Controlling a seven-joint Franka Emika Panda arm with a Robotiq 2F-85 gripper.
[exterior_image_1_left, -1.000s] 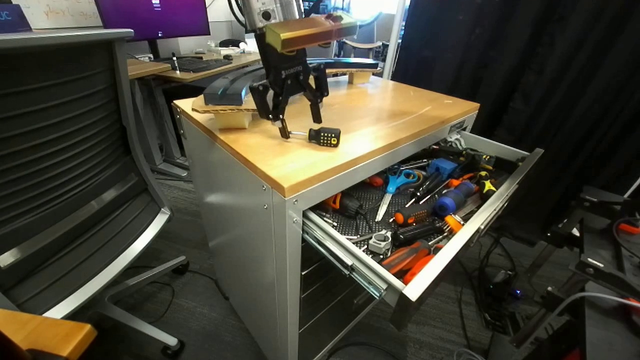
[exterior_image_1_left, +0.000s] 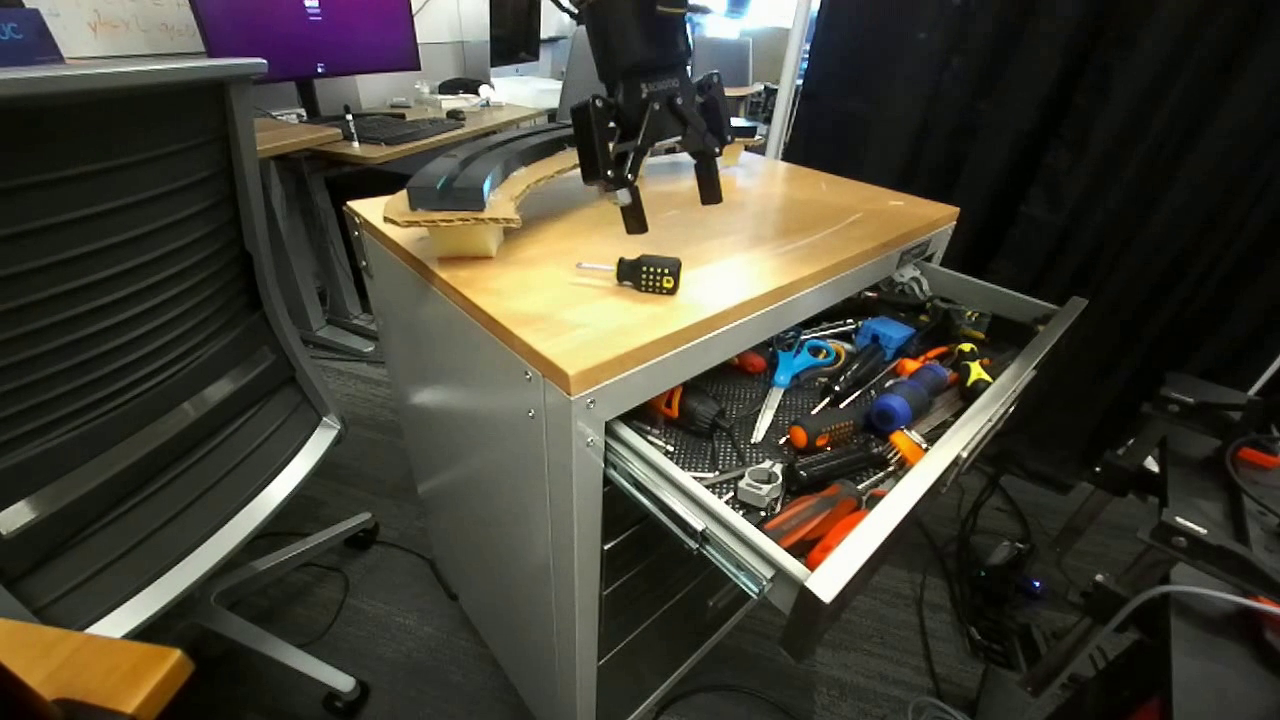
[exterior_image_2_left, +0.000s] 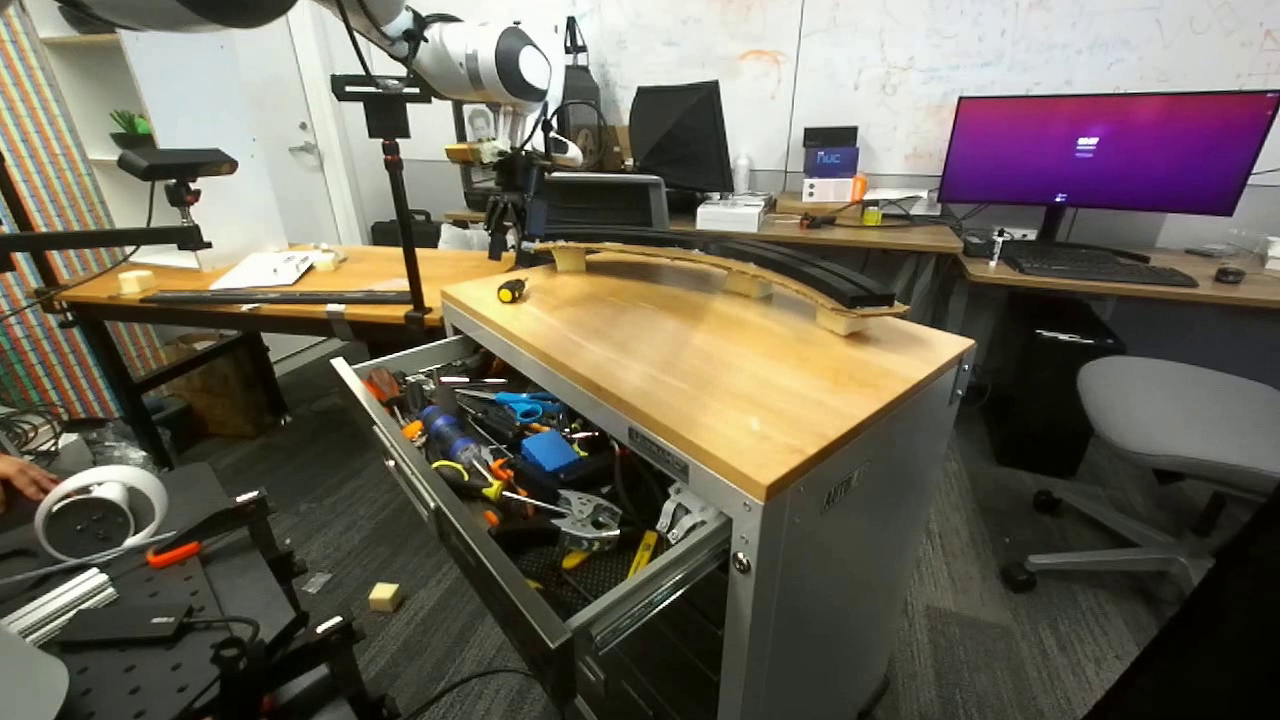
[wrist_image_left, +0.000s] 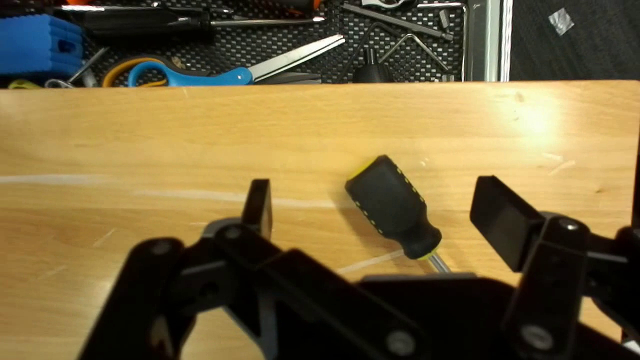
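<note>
A stubby black screwdriver with yellow dots (exterior_image_1_left: 649, 274) lies on the wooden cabinet top (exterior_image_1_left: 768, 240), close to its front left corner in exterior view 1. Above and behind it hangs my gripper (exterior_image_1_left: 672, 206), open and empty, its fingers clear of the wood. In the wrist view the screwdriver's handle (wrist_image_left: 393, 204) shows between the two spread fingers, lying at a slant; part of its metal shaft is hidden behind the gripper body. Exterior view 2 has the screwdriver (exterior_image_2_left: 512, 290) near the far left corner of the top, with my gripper (exterior_image_2_left: 512, 250) just above it.
Below the top's front edge, the drawer (exterior_image_1_left: 924, 480) is pulled out and full of tools, among them blue scissors (exterior_image_1_left: 786, 372) and a blue block (exterior_image_1_left: 885, 334). A curved black track (exterior_image_2_left: 768, 258) on foam blocks runs along the back edge. Most of the wooden top is bare.
In exterior view 1 my gripper has risen and moved right, away from the screwdriver's shaft tip, and the arm has turned. The screwdriver has stayed in place.
</note>
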